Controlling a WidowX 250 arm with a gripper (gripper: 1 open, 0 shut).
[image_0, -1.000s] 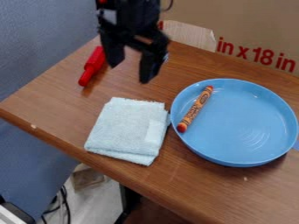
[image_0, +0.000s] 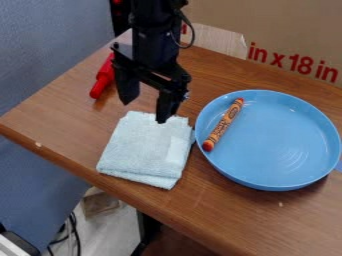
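My black gripper (image_0: 146, 98) hangs open over the wooden table, just above the upper edge of a folded light-blue cloth (image_0: 140, 155), with nothing visible between its fingers. On the right lies a blue plate (image_0: 283, 150) holding an orange crayon-like stick (image_0: 222, 125) near its left rim. A red object (image_0: 102, 78) lies behind the gripper at the back left, partly hidden by it.
A cardboard box (image_0: 294, 35) with red printed lettering stands behind the table. The table (image_0: 74, 130) has bare wood at the front left and bottom right. Cables hang beyond the front-left edge.
The gripper has come down and slightly toward the front, closer to the cloth. The cloth, plate and crayon look unmoved.
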